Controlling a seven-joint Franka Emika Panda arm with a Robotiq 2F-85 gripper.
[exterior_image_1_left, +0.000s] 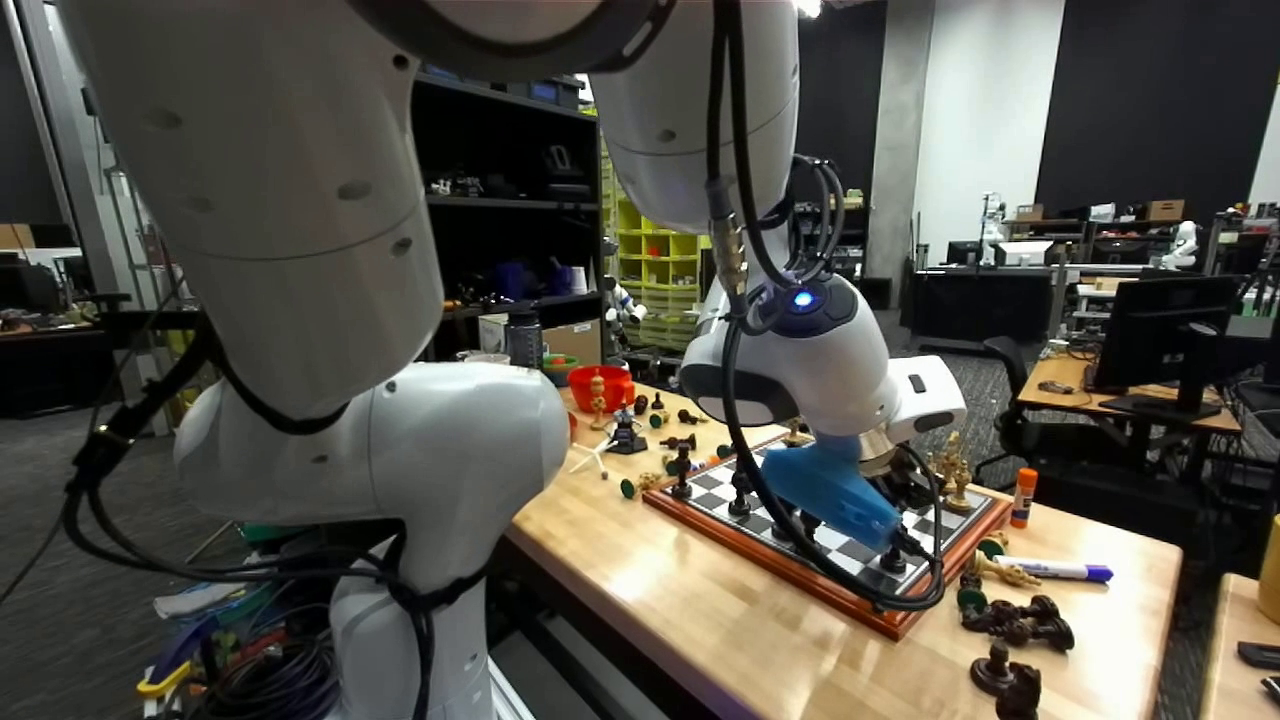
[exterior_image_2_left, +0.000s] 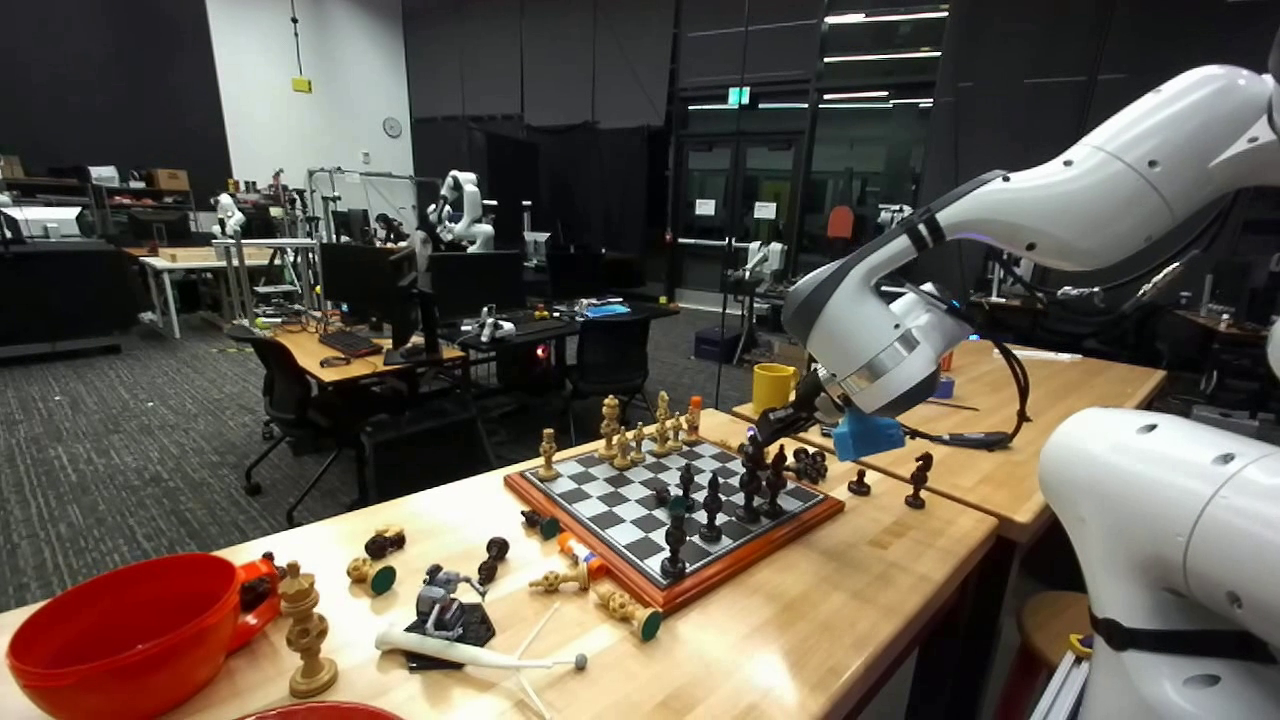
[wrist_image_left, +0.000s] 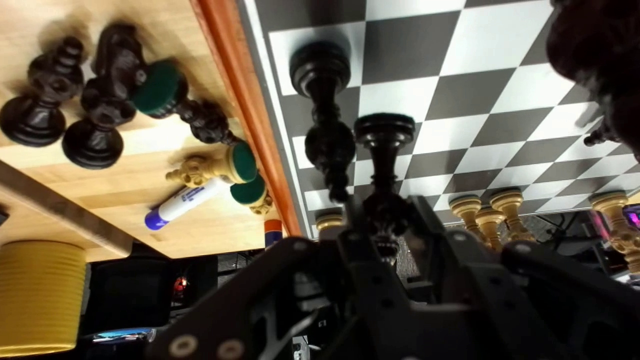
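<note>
In the wrist view my gripper is shut on the upper part of a dark chess piece, whose round base points away from the fingers. Whether that base touches the board is unclear. Just beside it, another dark piece stands near the corner of the chessboard. In exterior view 2 a row of dark pieces runs along the board's near side, and light pieces stand across on the far side. The blue-covered hand hides most of the grip in exterior view 1.
Off the board lie dark pieces, a light piece, a marker and a glue stick. Red bowls and a small robot figure occupy the table's other end. In exterior view 2 the front table strip holds a red bowl, several chess pieces and a small robot figure.
</note>
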